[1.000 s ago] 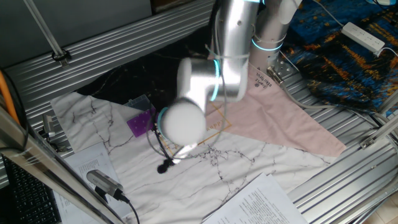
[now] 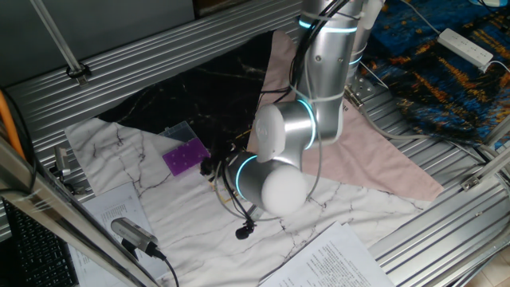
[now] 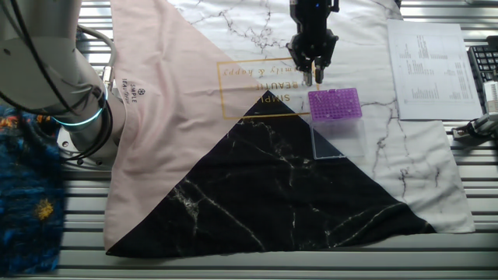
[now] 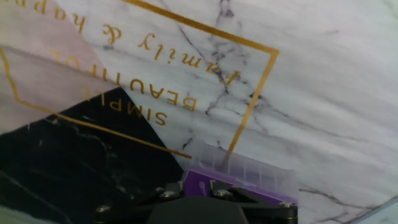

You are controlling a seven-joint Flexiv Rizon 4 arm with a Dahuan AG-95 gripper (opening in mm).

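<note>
A purple perforated rack (image 3: 335,104) lies on the cloth with a clear tray or lid (image 3: 339,143) adjoining it. In exterior view 1 the purple rack (image 2: 186,157) shows left of the arm's end. My gripper (image 3: 313,79) points down beside the rack's near corner, its two fingertips a little apart with nothing visible between them. At the bottom of the wrist view, the purple rack (image 4: 261,195) shows behind and right of the gripper. Most of the rack is hidden there by the gripper body. Contact between fingers and rack cannot be told.
The marble-patterned cloth (image 3: 233,194) covers the table and is largely clear. Printed sheets (image 3: 436,70) lie at one side, near a keyboard (image 3: 484,58). More papers (image 2: 328,259) lie at the front in exterior view 1, and a camera on a post (image 2: 134,233) stands front left.
The arm's wrist has swung to the right and slightly nearer in exterior view 1, uncovering more cloth beside the rack. The purple rack has stayed in place.
</note>
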